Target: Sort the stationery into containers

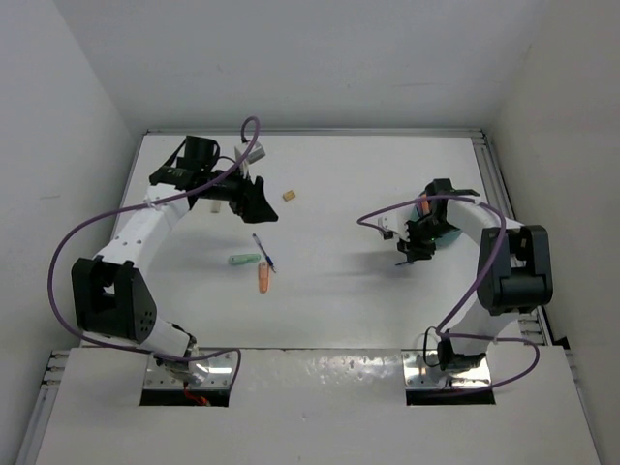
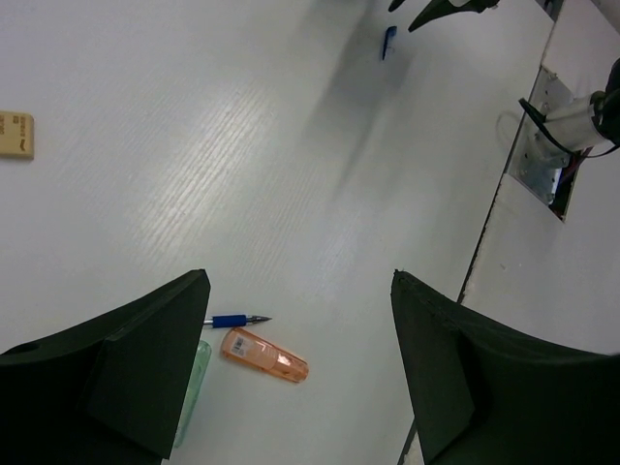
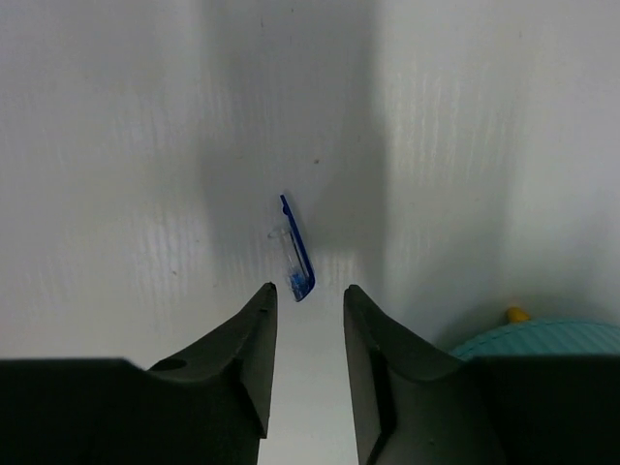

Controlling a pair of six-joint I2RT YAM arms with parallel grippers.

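Note:
Below my open right gripper lies a small blue clip-like piece [image 3: 298, 252] on the white table, just ahead of the fingertips. The teal container [image 3: 542, 339] is at the lower right of my right wrist view, partly hidden under the right arm from above. My left gripper is open and empty, raised over the left half. A blue pen [image 2: 232, 320], an orange highlighter-like piece [image 2: 263, 356], a green one [image 1: 244, 260] and a tan block [image 2: 15, 134] lie below it.
A pale item [image 1: 216, 205] lies at the back left, partly hidden. The table's centre [image 1: 339, 242] is clear. The front rail edge runs along the bottom of the top view.

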